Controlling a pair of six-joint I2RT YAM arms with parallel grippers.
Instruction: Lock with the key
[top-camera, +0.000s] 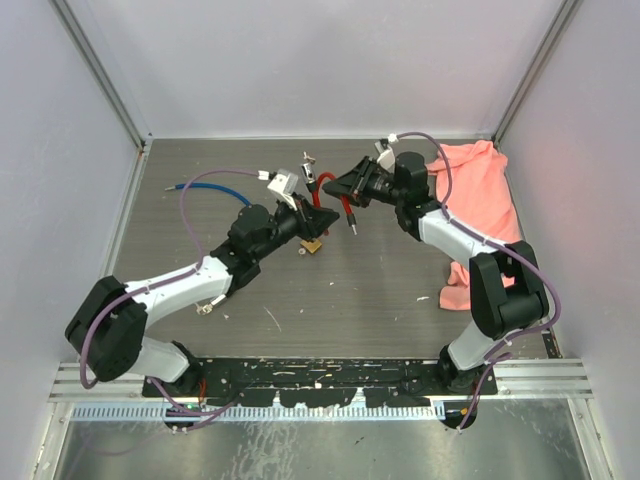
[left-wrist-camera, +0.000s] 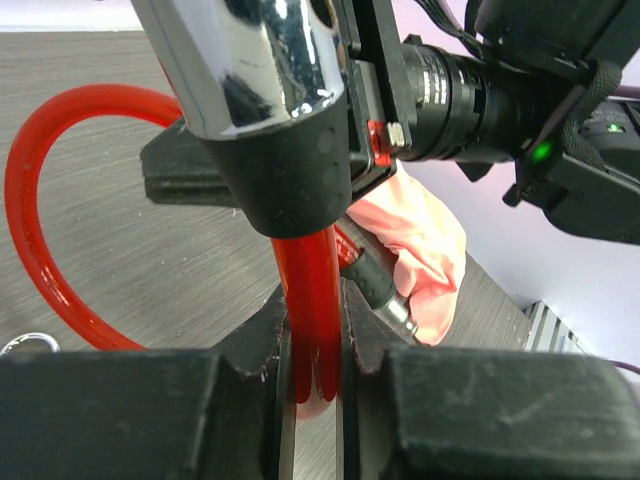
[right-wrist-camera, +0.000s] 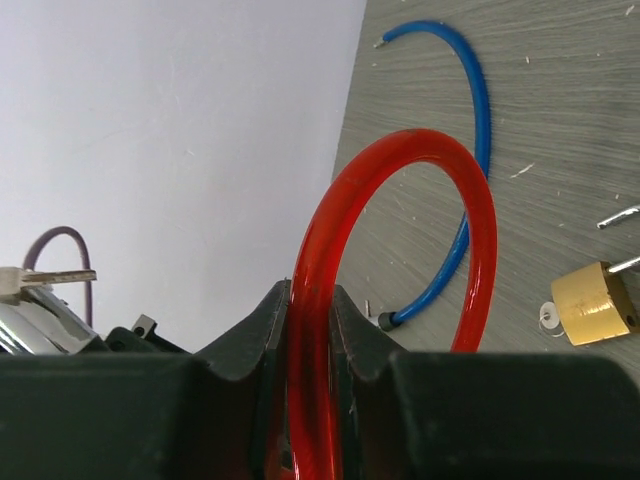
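Note:
A red cable lock (top-camera: 325, 180) hangs between my two grippers above the table. Its chrome and black lock head points upward, and a flat key (right-wrist-camera: 58, 276) juts from that head in the right wrist view. Just below the head, my left gripper is shut on the red cable. Farther along the loop, my right gripper is shut on the cable too. The cable's free end, a black collar with a metal tip (top-camera: 352, 222), hangs below the right gripper, apart from the lock head. How deep the key sits is hidden.
A brass padlock (right-wrist-camera: 595, 303) lies on the table beneath the grippers. The blue cable (right-wrist-camera: 482, 120) curves across the left side. Pink cloth (top-camera: 485, 195) covers the right edge. Both grippers are very close together; the front middle of the table is mostly clear.

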